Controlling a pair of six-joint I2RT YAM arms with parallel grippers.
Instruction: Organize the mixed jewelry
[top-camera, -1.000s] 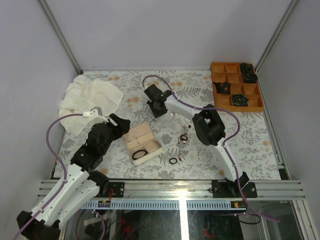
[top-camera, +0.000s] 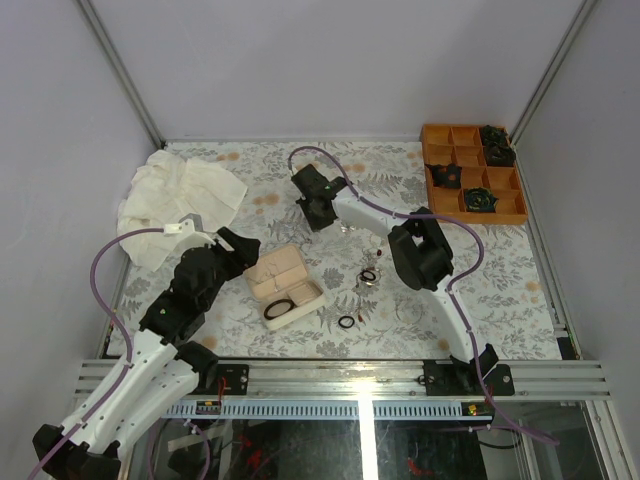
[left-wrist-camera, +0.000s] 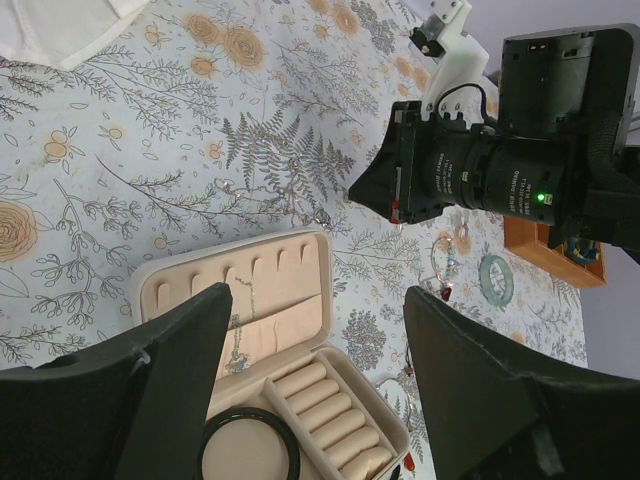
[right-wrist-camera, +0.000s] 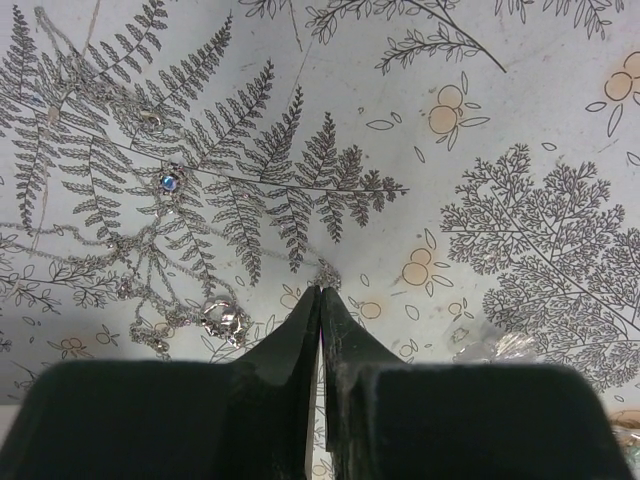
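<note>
An open cream jewelry box (top-camera: 290, 310) holds a black bangle (left-wrist-camera: 284, 436) in its tray and a thin chain in its lid. Above it, my left gripper (top-camera: 245, 250) is open and empty. Tangled silver chains (right-wrist-camera: 150, 270) with a shiny ring (right-wrist-camera: 225, 321) and a small blue stone (right-wrist-camera: 170, 183) lie beyond the box. My right gripper is shut, its tips at a small pendant on the end of a chain; nothing clearly shows between them. A bracelet (left-wrist-camera: 436, 262), a pale green bangle (left-wrist-camera: 484, 280) and other small pieces lie on the patterned surface to the right.
An orange compartment organizer (top-camera: 450, 212) with dark items stands at the back right. A crumpled white cloth (top-camera: 175, 205) covers the back left. A small clear bag or wrapper (right-wrist-camera: 505, 345) lies beside the right gripper. The right of the table's front is mostly clear.
My right gripper and arm have shifted slightly to the right. The left arm and the box look unchanged.
</note>
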